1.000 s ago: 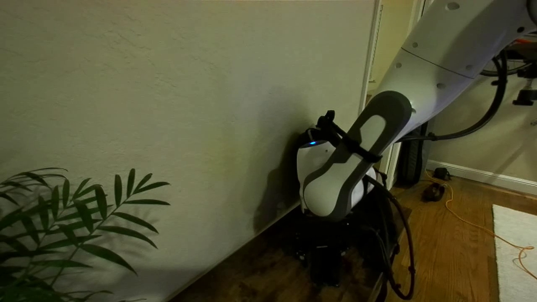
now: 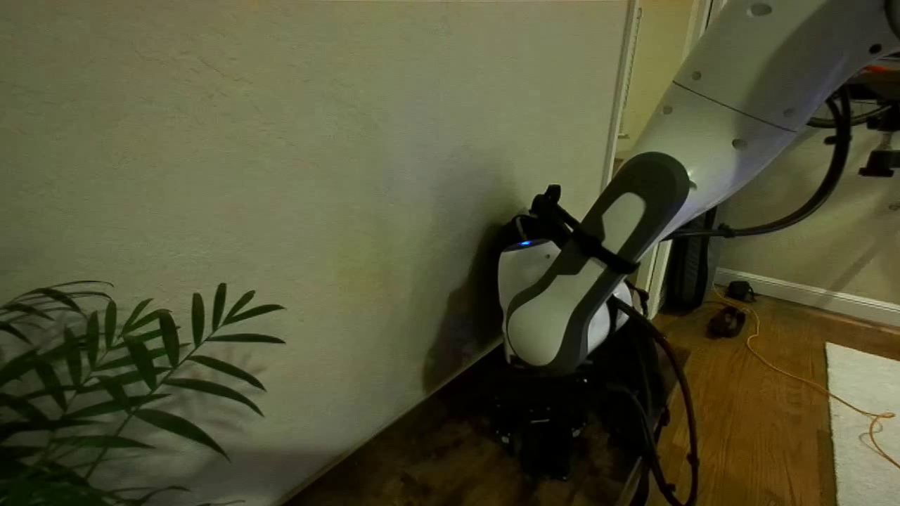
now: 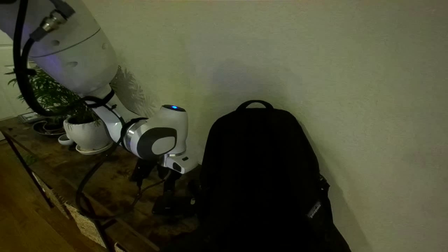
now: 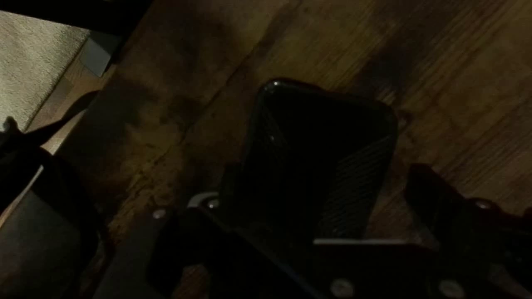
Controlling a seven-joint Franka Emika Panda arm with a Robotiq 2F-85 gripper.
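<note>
A dark, flat, phone-like object [image 4: 309,129] with rounded corners and ribbed sides lies on the brown wooden table [image 4: 449,99]. Seen from the wrist, my gripper is open, one dark finger at the object's left side and the other to its right, with bare table visible between that right finger and the object. The fingers do not close on it. Its top is too dark to read. From the first exterior view, the object [image 2: 544,455] shows as a black shape right under the gripper.
A large black backpack [image 3: 260,168] leans against the wall close beside the arm. A potted plant [image 3: 86,132] stands farther along the table. The wall [image 2: 337,211] runs close behind the gripper, and a black cable [image 2: 688,405] loops down from the arm.
My gripper and the wrist above it have sunk slightly toward the table over the last second. The object beneath, the plant and the surroundings look unmoved.
</note>
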